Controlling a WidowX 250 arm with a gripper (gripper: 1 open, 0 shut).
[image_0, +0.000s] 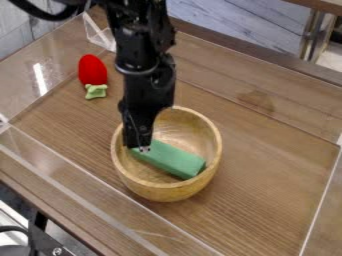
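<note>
A tan bowl (195, 184) stands on the wooden table with a green block (174, 159) lying inside it. My black gripper (142, 140) hangs from above at the bowl's back-left part, shut, with nothing visible between its fingers. It is just above the block's upper-left end; whether it touches the block cannot be told.
A red object (92, 70) with a small green piece (96, 91) lies at the back left. A clear plastic item (96, 36) is behind it. The right side of the table (274, 150) is bare.
</note>
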